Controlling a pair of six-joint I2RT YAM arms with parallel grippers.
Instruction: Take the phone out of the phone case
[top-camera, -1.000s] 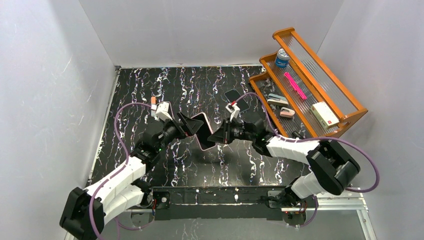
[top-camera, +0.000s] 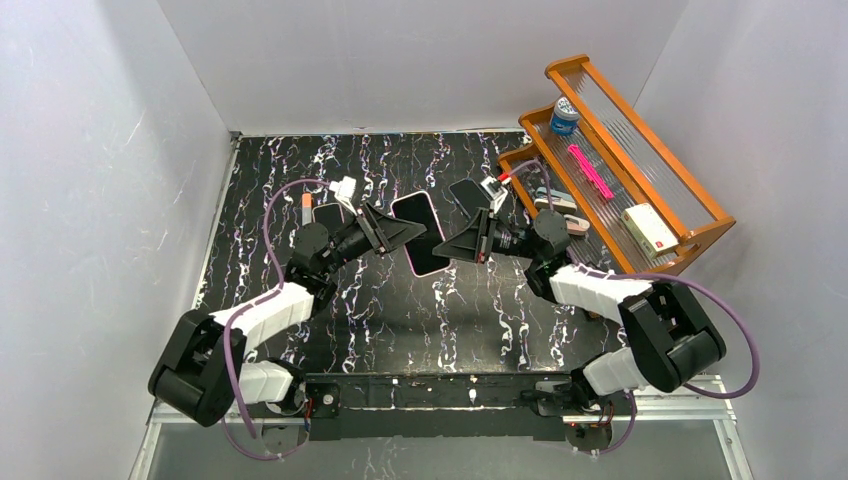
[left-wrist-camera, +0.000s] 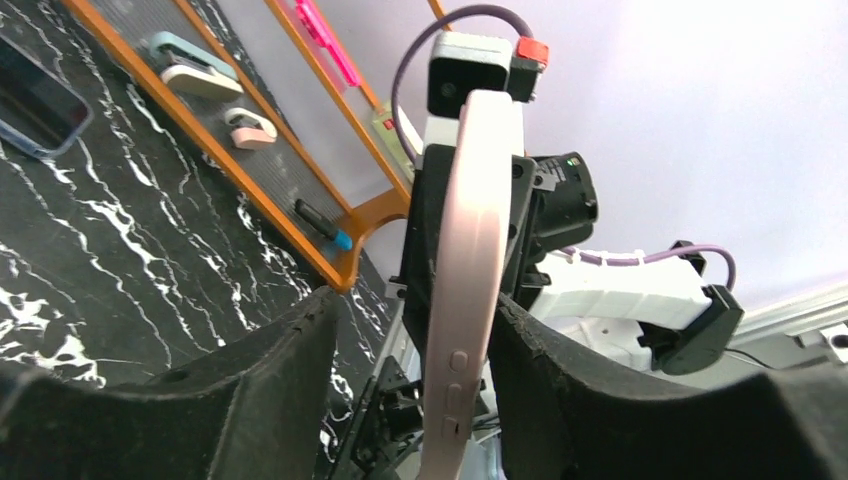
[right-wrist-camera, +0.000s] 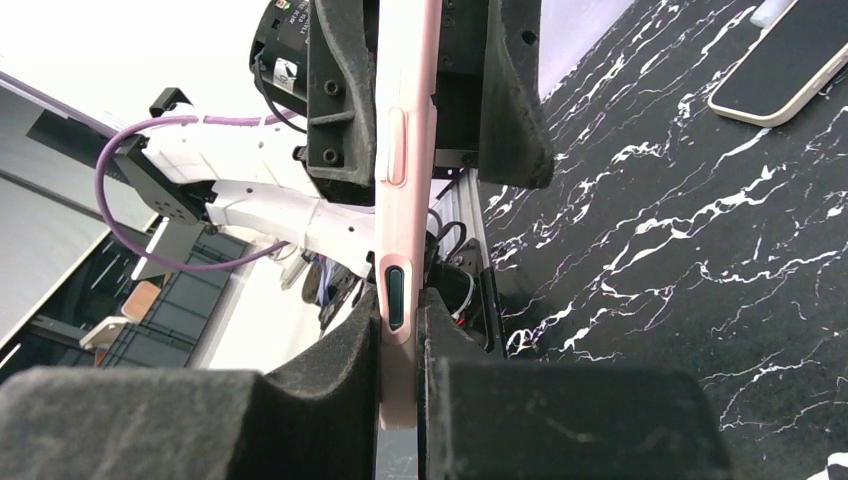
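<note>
A dark-screened phone (top-camera: 431, 208) sits in a pink phone case (left-wrist-camera: 475, 210), held up above the table. My right gripper (top-camera: 449, 249) is shut on its right side; in the right wrist view the fingers (right-wrist-camera: 335, 375) press on the pink edge. From the opposite side my left gripper reaches around the case, open. Its fingers (left-wrist-camera: 290, 350) stand on either side, with a clear gap on the left and the case close to the right finger. Whether that right finger touches the case is hard to tell.
Another phone (top-camera: 468, 197) lies on the dark marbled table behind my right gripper, and one more (right-wrist-camera: 785, 70) lies at the left. A wooden rack (top-camera: 700, 240) with staplers and a box fills the right side. The table's front is clear.
My right gripper has shifted right and slightly back with the cased phone. My left gripper has followed rightward, and its fingers now overlap the phone's left edge.
</note>
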